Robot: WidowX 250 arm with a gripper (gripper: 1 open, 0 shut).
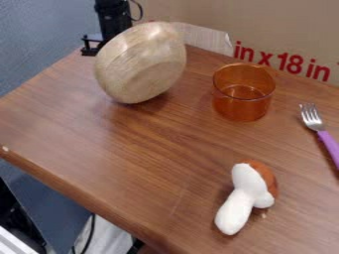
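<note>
A light wooden bowl (141,64) is raised and tipped on its side at the upper left of the table, its round underside facing the camera. The black gripper (101,40) is mostly behind the bowl, so its fingers and what lies between them are hidden. No yellow object is in sight.
An orange transparent cup (244,94) stands right of the bowl. A fork with a purple handle (326,144) lies at the right edge, and a white-and-brown mushroom toy (245,196) at the front. The wooden table (133,169) is clear at centre and left.
</note>
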